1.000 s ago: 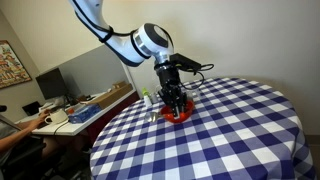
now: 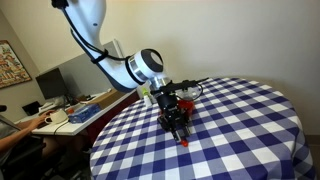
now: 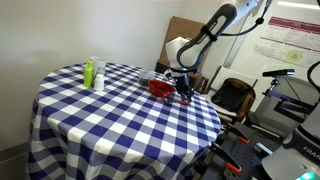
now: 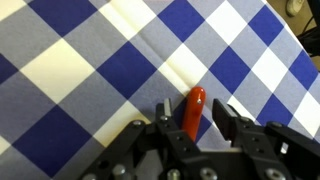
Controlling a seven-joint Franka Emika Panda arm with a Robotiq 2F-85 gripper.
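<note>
A slim red object (image 4: 194, 110) with a rounded end stands out against the checkered cloth in the wrist view, its lower part between the fingers of my gripper. The fingers are part open, and I cannot tell whether the fingers touch it. In the first exterior view the gripper (image 2: 180, 137) is low over the table, with a bit of red (image 2: 184, 142) at its tips. A red bowl (image 3: 161, 89) sits on the table beside the arm in the second exterior view.
The blue-and-white checkered tablecloth (image 3: 110, 120) is mostly bare toward the front. A green bottle (image 3: 88, 74) and a white bottle (image 3: 99, 82) stand on the far side of the bowl from the arm. The table's edge shows at the wrist view's upper right.
From above the red bowl, my gripper has come down and toward the front of the table. The red bit is now at its tips, close to the cloth.
</note>
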